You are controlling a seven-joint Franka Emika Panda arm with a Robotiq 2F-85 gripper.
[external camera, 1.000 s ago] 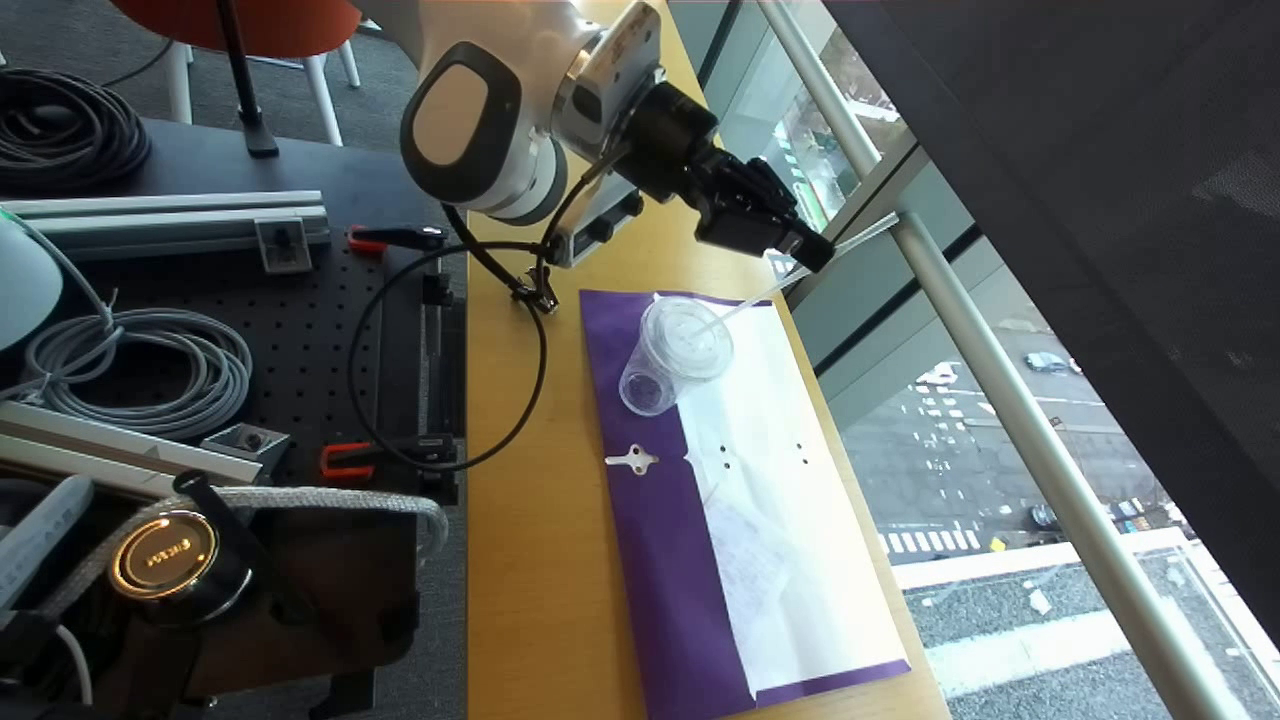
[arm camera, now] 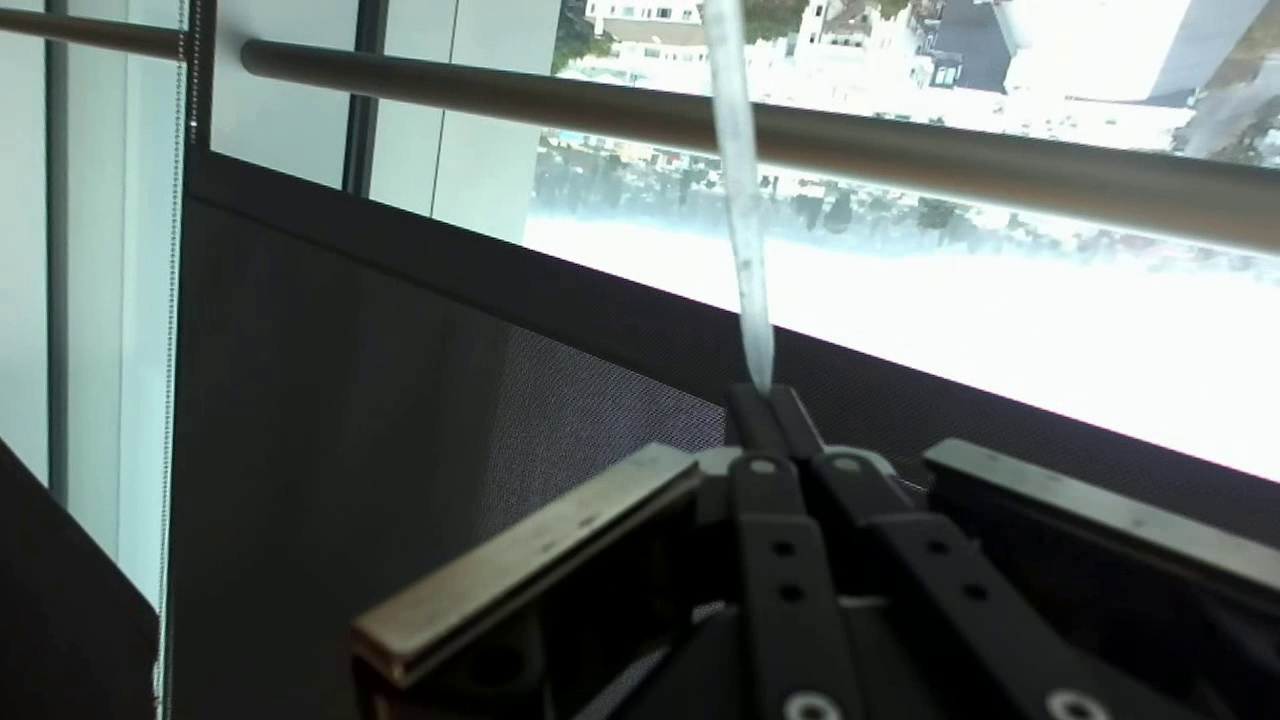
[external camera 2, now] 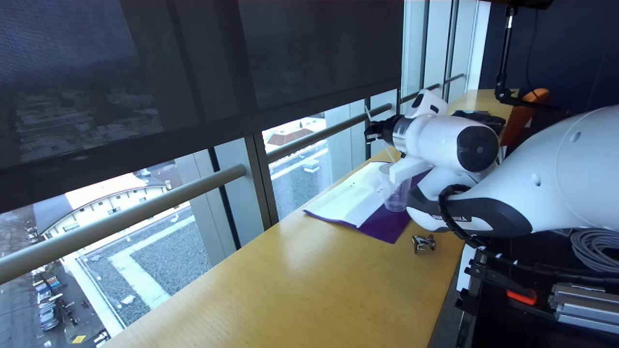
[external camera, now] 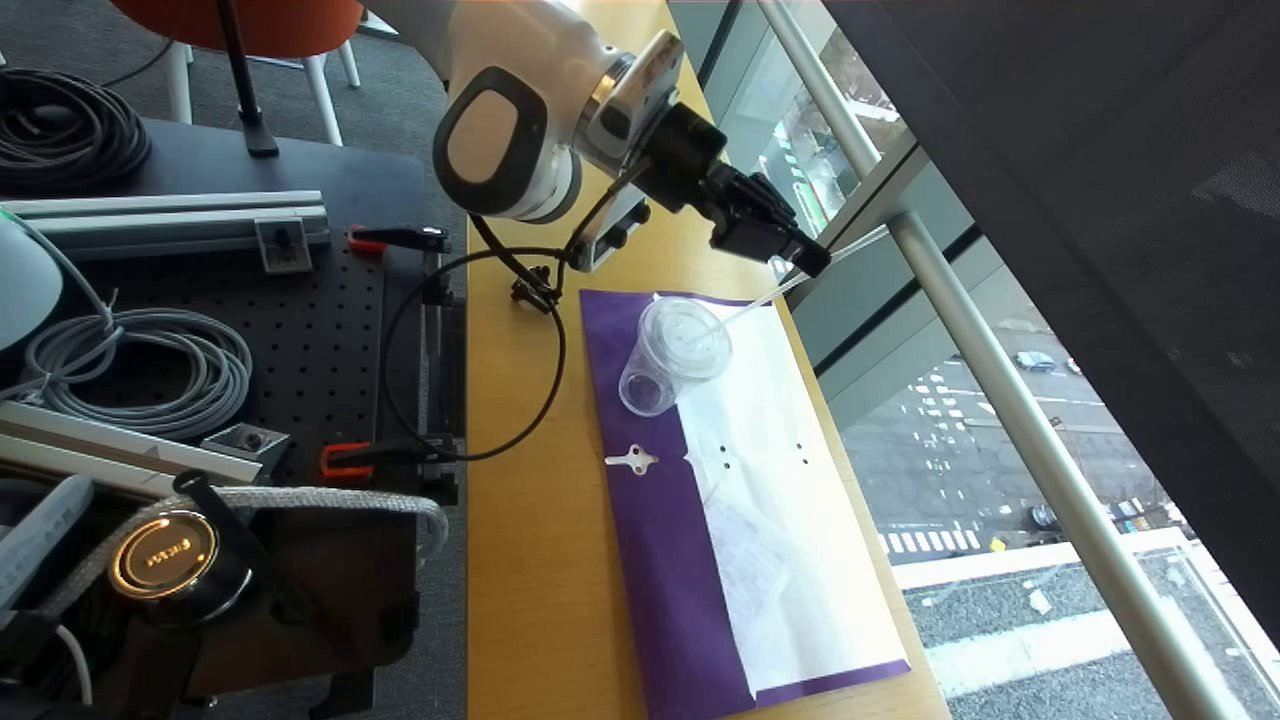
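Note:
A thin, translucent white straw (external camera: 768, 295) is pinched in the tips of my gripper (external camera: 812, 257), which is shut on it. One part slants down toward the clear plastic cup (external camera: 645, 391); the other sticks out past the fingers toward the window. From the wrist, the straw (arm camera: 738, 156) runs upward out of the closed fingertips (arm camera: 750, 420). The cup stands upright below with a clear lid (external camera: 686, 337). In the second exterior view, the arm partly covers the cup (external camera 2: 397, 197). Whether the straw's lower end is inside the lid, I cannot tell.
Under the cup lies a purple and white sheet (external camera: 648, 576) on the narrow wooden table (external camera: 528, 576). A metal railing (external camera: 1020, 384) and window run close beside my gripper. A dark workbench (external camera: 312, 348) with cables borders the other side. Bare table lies toward the front.
The wrist and hand have tilted and shifted slightly right, while the fingertips and straw have stayed nearly in place. The cup and sheet have not moved.

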